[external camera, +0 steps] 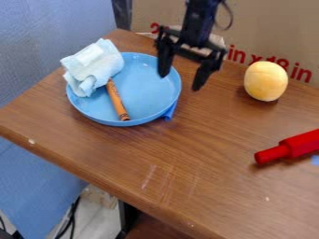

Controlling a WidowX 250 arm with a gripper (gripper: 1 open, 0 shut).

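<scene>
A black gripper (182,69) hangs over the back right part of a blue plate (147,91), its two fingers spread apart with nothing seen between them; it is somewhat blurred. On the plate a white cloth (90,63) lies at the back left, and an orange stick-like item (117,101) lies at its middle left.
A yellow round object (266,81) stands at the right, and a red cylinder (290,146) lies at the right edge. A small blue item shows beside the plate's right side. The front of the wooden table (162,187) is clear.
</scene>
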